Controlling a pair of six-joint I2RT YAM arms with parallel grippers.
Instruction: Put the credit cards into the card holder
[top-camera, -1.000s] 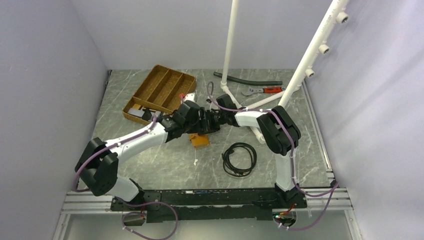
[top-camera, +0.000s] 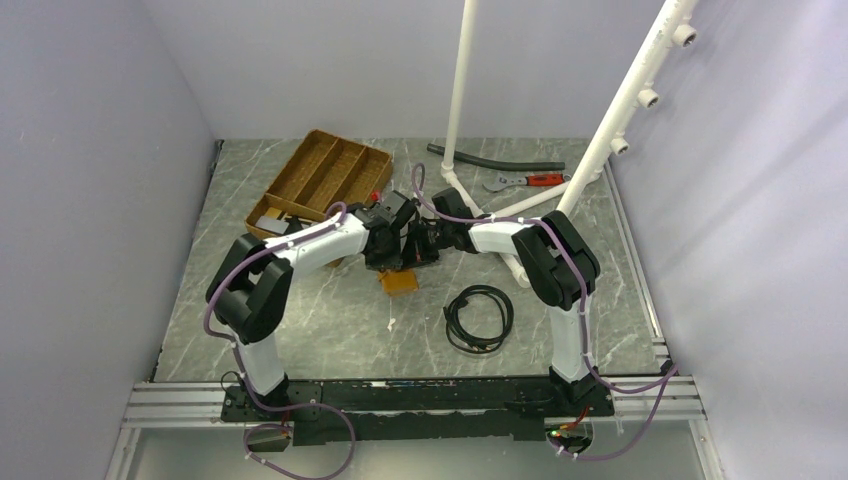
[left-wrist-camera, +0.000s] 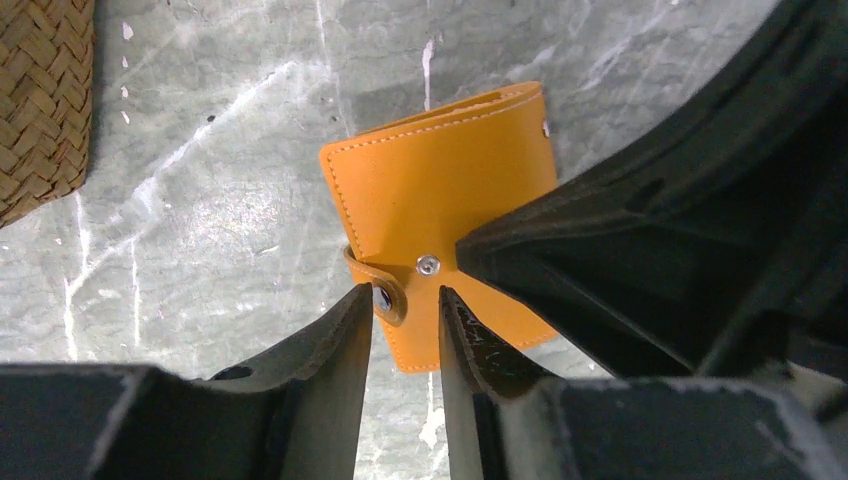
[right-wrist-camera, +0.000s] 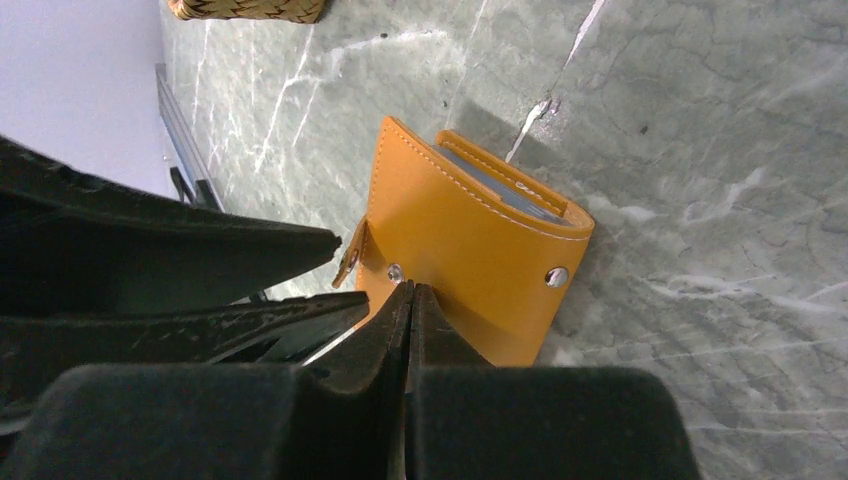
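The orange card holder (top-camera: 401, 282) lies on the table, its flap strap (left-wrist-camera: 384, 297) curling at one edge beside a metal snap (left-wrist-camera: 428, 265). Greyish sheets (right-wrist-camera: 500, 185) show inside its top edge; whether they are cards or sleeves I cannot tell. My left gripper is partly open over that edge, the strap between its fingertips as seen from its wrist. Shut, with nothing showing between its fingers, my right gripper has its tips on or just above the holder's front, near the snap. No loose card is in view.
A woven brown box (top-camera: 345, 170) with compartments stands behind at left, several items in its near-left cell. A coiled black cable (top-camera: 508, 320) lies right of the holder. A wrench (top-camera: 540, 180), a dark tube (top-camera: 500, 163) and white pipes (top-camera: 460, 90) are farther back. The front-left table is bare.
My left arm has swung and its wrist has turned, bringing the gripper to the holder's strap edge. The holder has stayed about in place, and the right arm looks unmoved.
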